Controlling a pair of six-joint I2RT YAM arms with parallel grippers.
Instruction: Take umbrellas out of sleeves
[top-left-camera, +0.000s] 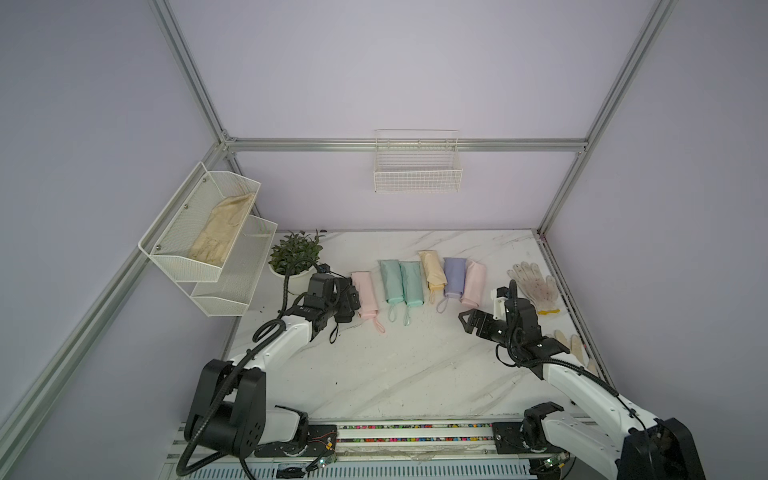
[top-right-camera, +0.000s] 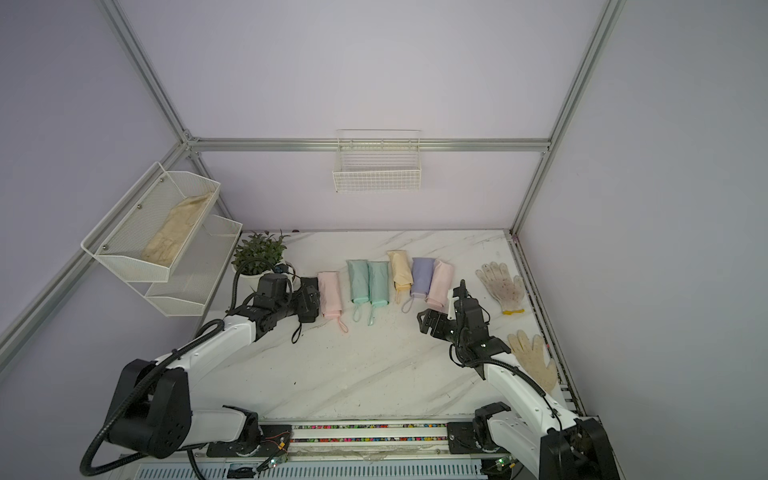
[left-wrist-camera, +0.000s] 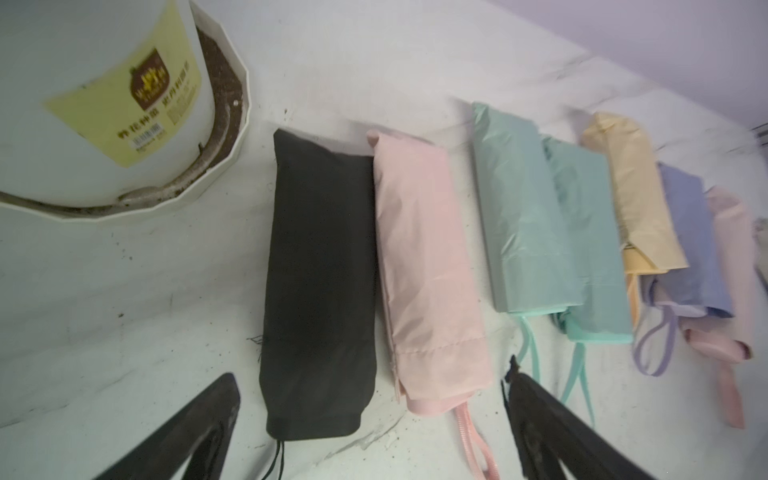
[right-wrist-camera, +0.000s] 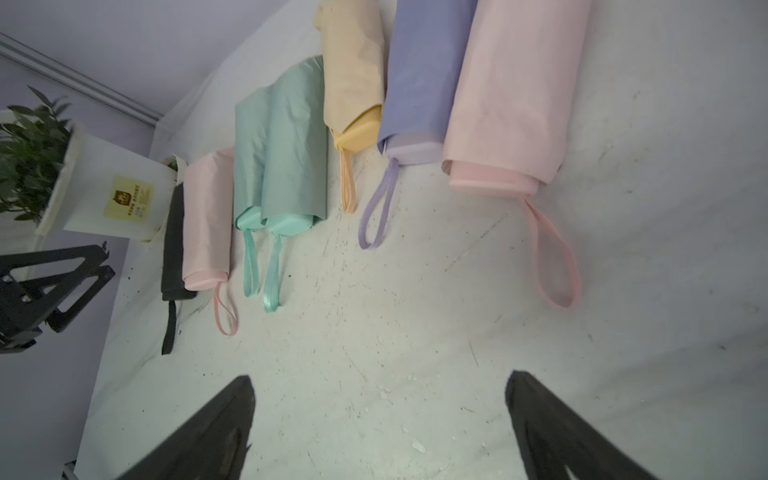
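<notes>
Several sleeved umbrellas lie in a row with wrist straps toward the front: black (left-wrist-camera: 318, 280), pink (left-wrist-camera: 429, 280), two teal (left-wrist-camera: 521, 216) (left-wrist-camera: 592, 248), yellow (right-wrist-camera: 352, 64), lilac (right-wrist-camera: 424, 64) and pink (right-wrist-camera: 512, 80). My left gripper hangs open over the black and left pink umbrellas, with nothing held. My right gripper stands open over bare tabletop in front of the lilac and right pink umbrellas, nothing between its fingers.
A potted plant (top-left-camera: 294, 256) sits at the back left below wall shelves (top-left-camera: 184, 256). A wire basket (top-left-camera: 417, 180) hangs on the back wall. Gloves (top-right-camera: 501, 288) lie along the right edge. The front middle of the table (top-right-camera: 360, 368) is clear.
</notes>
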